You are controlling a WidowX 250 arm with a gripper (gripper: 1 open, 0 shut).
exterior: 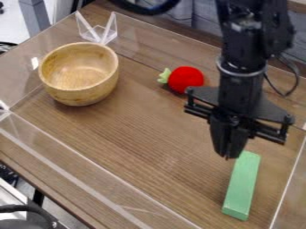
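Note:
The black gripper point(235, 136) hangs over the right part of the wooden table, shut, with nothing visible between its fingers. Below and a little right of it lies a pale green block point(241, 186). A red tomato-like object point(187, 78) with a green top lies behind the gripper to the left. An empty wooden bowl point(78, 73) sits at the upper left.
A translucent crumpled item point(95, 31) stands at the back left. The middle and front left of the table point(107, 161) are clear. A cable runs at the upper right behind the arm.

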